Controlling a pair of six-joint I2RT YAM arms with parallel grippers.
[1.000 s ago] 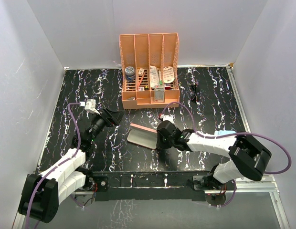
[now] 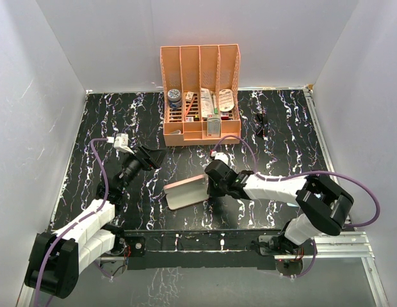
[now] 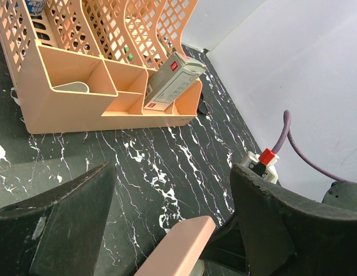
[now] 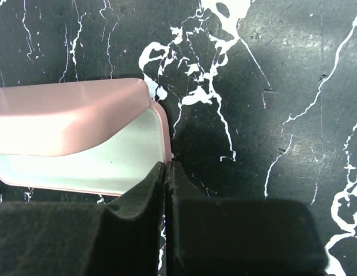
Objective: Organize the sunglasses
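The pink glasses case (image 2: 186, 192) lies lid up and tilted open on the dark marbled table, its pale inside (image 4: 124, 152) showing no glasses. My right gripper is shut at the case's right end, fingertips against its rim; nothing clearly shows between them. Black sunglasses (image 2: 261, 125) rest on the table right of the organizer. Up and left of the case, my left gripper (image 2: 159, 158) hangs open and empty, its two fingers wide apart in the left wrist view; the case's pink lid (image 3: 184, 244) shows beyond them.
A peach organizer (image 2: 179, 139) stands at the back, holding a tin (image 2: 175, 98), a grey box (image 2: 214, 126) and several small items. White walls close in both sides. Table between organizer and case is clear.
The case has swung counter-clockwise and shifted slightly left and toward the front. My right gripper has moved a little left with its arm. The left arm looks unmoved.
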